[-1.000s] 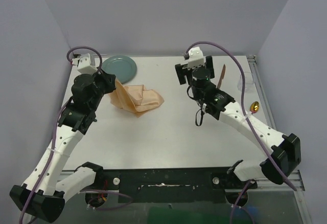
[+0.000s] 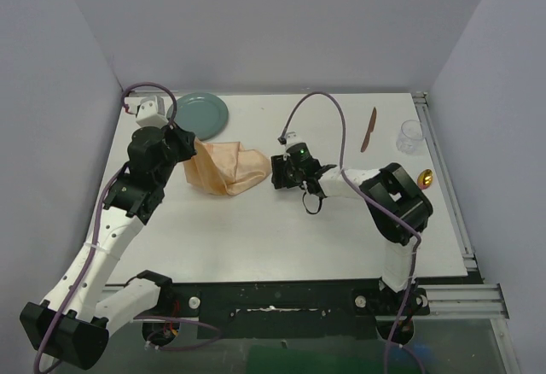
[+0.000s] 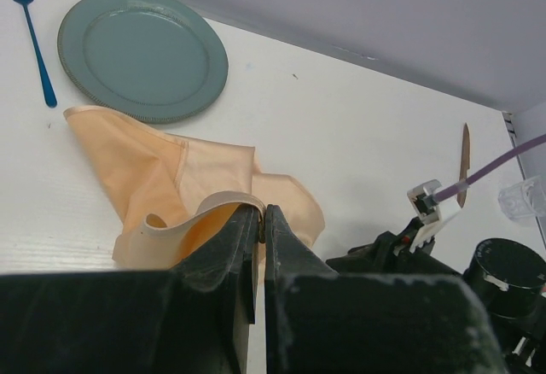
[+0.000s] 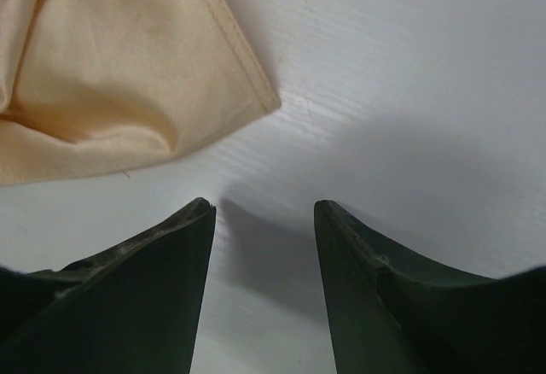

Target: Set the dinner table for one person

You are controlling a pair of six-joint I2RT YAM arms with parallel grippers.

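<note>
A peach cloth napkin [image 2: 243, 167] lies crumpled on the table, its left part lifted. In the left wrist view, my left gripper is shut on a raised edge of the napkin [image 3: 213, 165]. My right gripper is part open over bare white table, nothing between its fingers; a hemmed corner of the napkin [image 4: 128, 58] lies just ahead of it. A teal plate [image 3: 145, 54] sits at the back left, with a blue fork [image 3: 40, 49] to its left. At the right are a brown knife [image 2: 368, 130], a clear glass [image 2: 409, 137] and a gold spoon [image 2: 425, 178].
The right arm [image 2: 350, 184] reaches across the table's right half, passing in front of the glass and spoon. Bare white table [image 2: 247, 237] shows at the front middle. Grey walls border the back and sides.
My right gripper has swung from near the knife leftward and forward to beside the napkin's right end. The left arm shifted slightly right, still with the cloth.
</note>
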